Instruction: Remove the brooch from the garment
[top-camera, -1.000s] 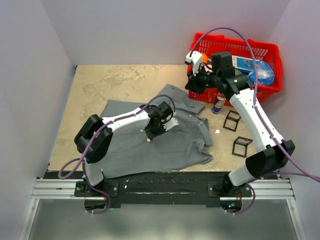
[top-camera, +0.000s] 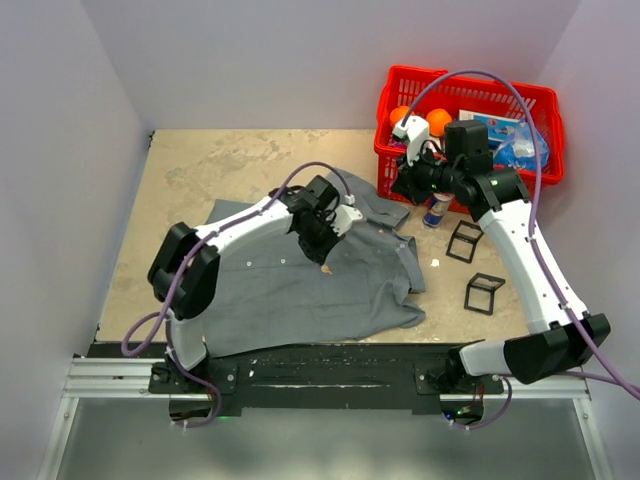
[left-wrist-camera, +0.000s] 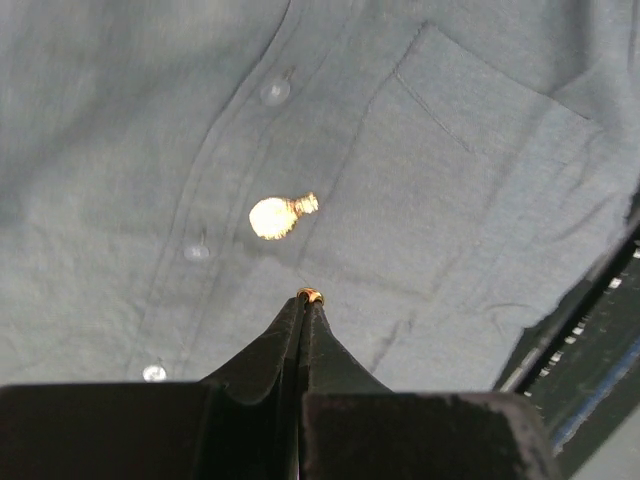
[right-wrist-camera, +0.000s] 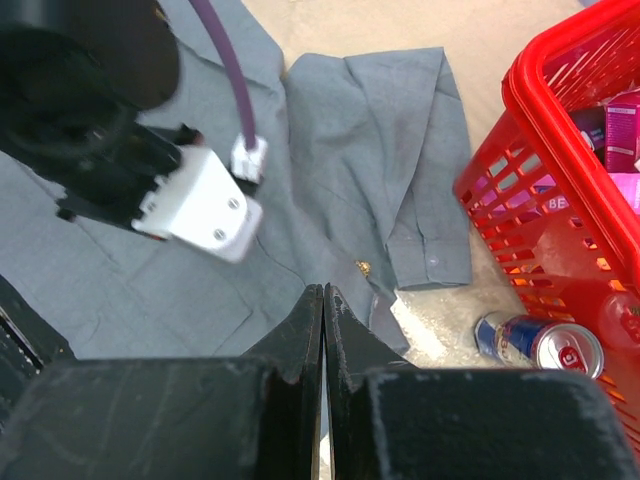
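A gold brooch (left-wrist-camera: 274, 217) lies on the grey garment (left-wrist-camera: 100, 280), beside its row of buttons. In the top view the left gripper (top-camera: 321, 262) stands just above a small gold spot on the cloth. Its fingers are shut and point at the garment in the left wrist view. A small gold bit (left-wrist-camera: 312, 295) shows at their tips; whether it is gripped between them or lies just beyond is unclear. My right gripper is shut, nothing visible between its fingers, up by the red basket.
The red basket (top-camera: 551, 180), holding oranges and packages, stands at the back right. Beside it is a can (top-camera: 437, 208). Two dark frames (top-camera: 483, 294) lie right of the garment. A small gold speck (right-wrist-camera: 363, 267) shows on the cloth near a sleeve. Bare table lies at the back left.
The left gripper has shifted right from its place a second ago, and the visible gold spot now appears further right. My right gripper has moved slightly right.
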